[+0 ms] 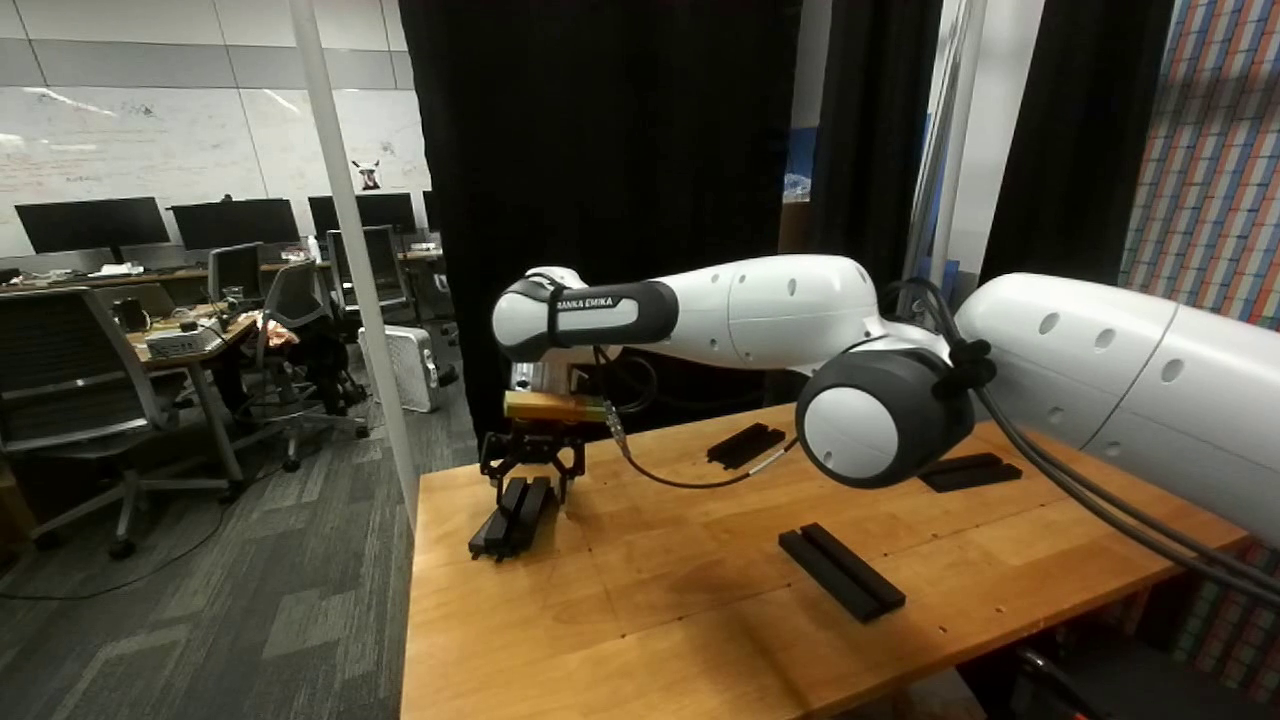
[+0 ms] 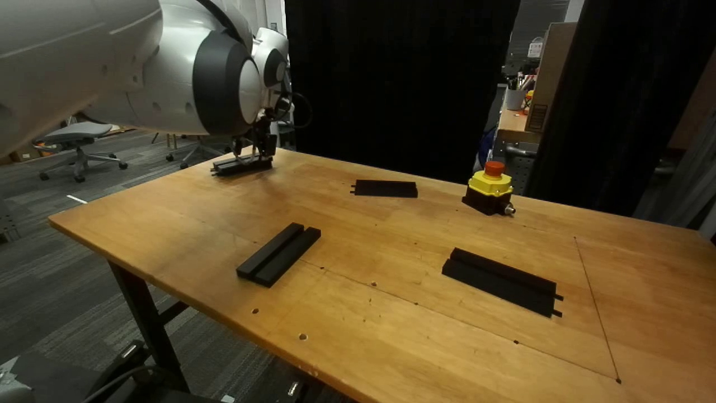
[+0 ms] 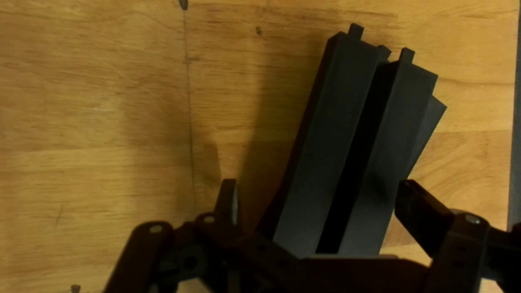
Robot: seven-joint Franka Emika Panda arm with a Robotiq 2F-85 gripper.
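Observation:
Near the far-left end of the table, two black grooved pieces (image 1: 516,524) appear stacked, slightly askew. In the wrist view the upper piece (image 3: 317,146) has small tabs on its far end, and a corner of the lower piece (image 3: 432,114) shows at its right. My gripper is open over the stack, one fingertip (image 3: 227,200) left of it with a gap and the other fingertip (image 3: 415,205) close to its right side. Its palm hides the stack's near end. Whether any finger touches the stack, I cannot tell.
Separate black pieces lie flat elsewhere: one near the front (image 2: 278,254), one at the right (image 2: 500,281) and one toward the back (image 2: 386,188). A yellow and red stop button (image 2: 490,184) stands at the back. Bare wood separates them. The table's edge is close beside the stack.

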